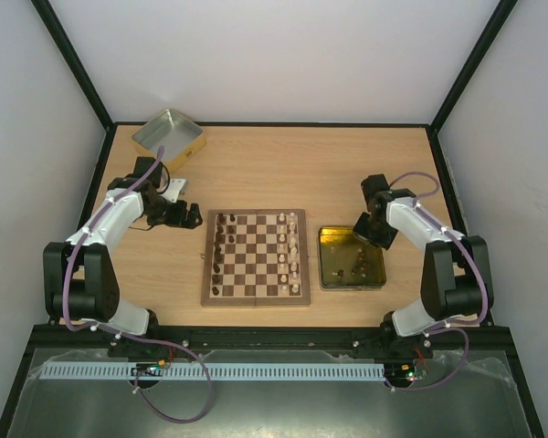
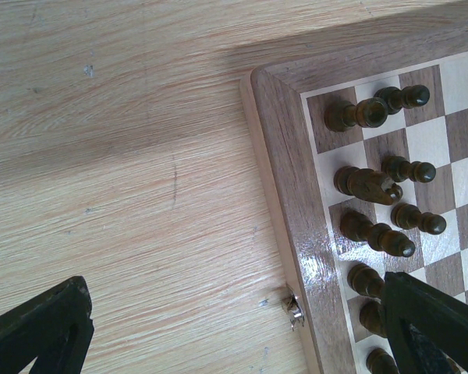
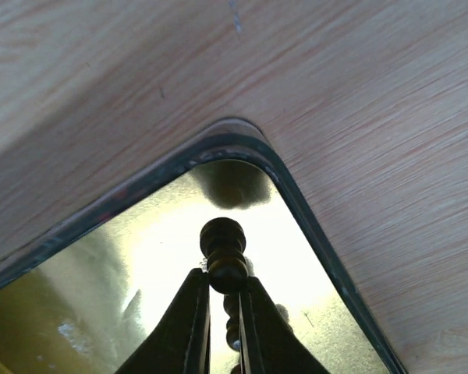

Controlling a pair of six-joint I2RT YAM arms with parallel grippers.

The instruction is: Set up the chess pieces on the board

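The wooden chessboard [image 1: 256, 257] holds dark pieces along its left side and light pieces along its right. In the left wrist view several dark pieces [image 2: 370, 185] stand by the board's edge; my left gripper hangs open above the wood beside them. Right of the board is a gold tray [image 1: 333, 279] with dark pieces in it. My right gripper is over that tray, its fingertips close together at a dark piece [image 3: 223, 232]; whether they grip it is unclear. More dark pieces lie partly hidden below it.
A tray [image 1: 169, 119] with silver interior sits at the back left. The back middle of the tabletop [image 1: 283, 164] is clear.
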